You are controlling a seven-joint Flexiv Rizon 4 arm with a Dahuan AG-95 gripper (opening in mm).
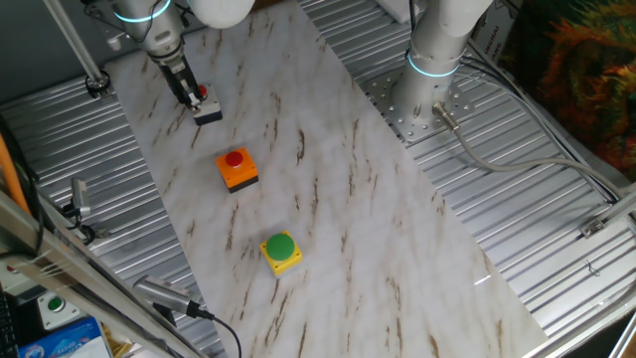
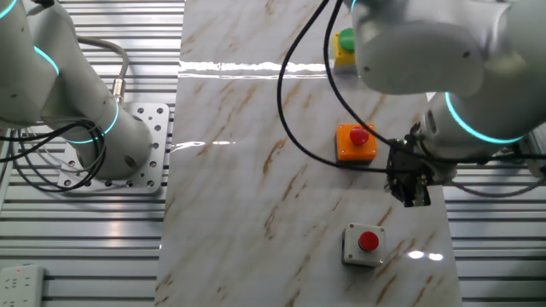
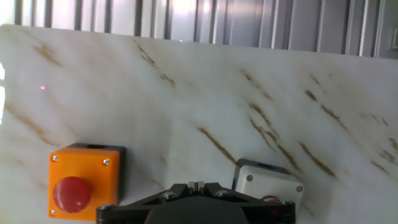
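Three push-button boxes stand on the marble-patterned table: a white box with a red button (image 2: 368,241), an orange box with a red button (image 2: 356,142), and a yellow box with a green button (image 1: 280,248). My gripper is shut, its fingertips together with nothing visible between them. In exterior view 1 the gripper (image 1: 195,102) overlaps the near-left side of the white box. From the other side, the gripper (image 2: 416,201) appears apart from that box, between it and the orange one and toward the table edge. The wrist view shows the white box (image 3: 268,183) partly hidden behind the gripper.
A slatted metal frame (image 1: 497,214) surrounds the table (image 1: 348,219). Dark cables (image 2: 286,102) hang from the arm across exterior view 2. A silver cylindrical device (image 1: 167,294) sits by the table's left edge. Much of the tabletop is bare.
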